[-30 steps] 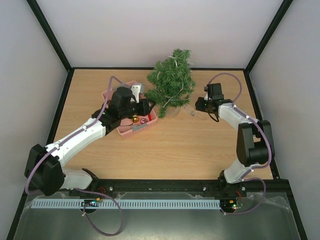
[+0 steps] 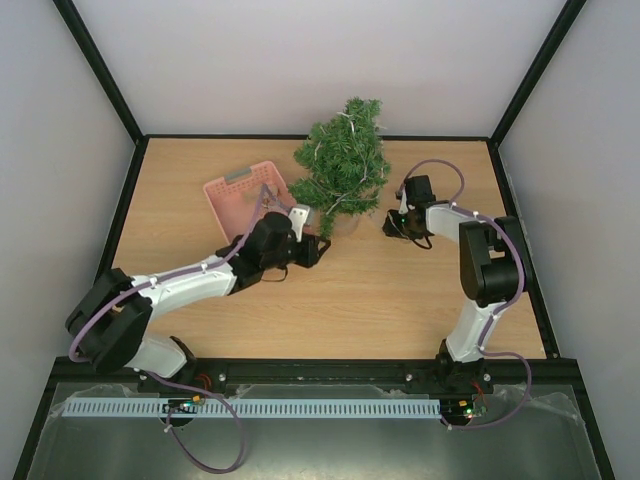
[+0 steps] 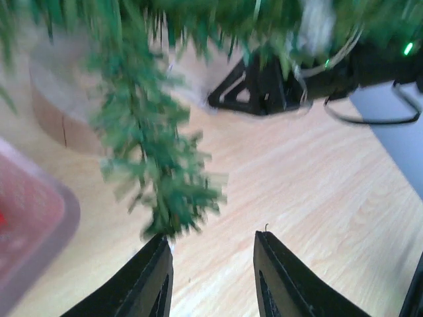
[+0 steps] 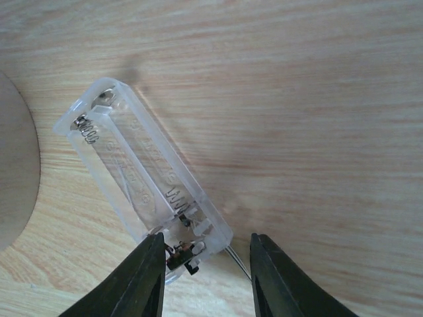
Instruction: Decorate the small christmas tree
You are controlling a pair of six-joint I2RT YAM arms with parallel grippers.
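Note:
The small green tree (image 2: 345, 160), with a pale wire wound over it, stands at the back middle of the table. My left gripper (image 2: 320, 247) is open in front of the tree's lower left side; in the left wrist view a drooping branch tip (image 3: 175, 205) hangs just beyond its fingers, with nothing between them. To the right of the tree base my right gripper (image 2: 388, 226) is low over the table, its fingers part open. A clear battery box (image 4: 145, 172) lies on the wood by its fingertips, with a thin lead running from its near end.
A pink basket (image 2: 215, 192) stands left of the tree, partly behind my left arm. The round tree base (image 4: 13, 158) is close left of the battery box. Front and middle of the table are clear.
My left gripper has moved from above the basket right and forward to beside the tree's lower branch. The right gripper has come lower and slightly left, toward the battery box.

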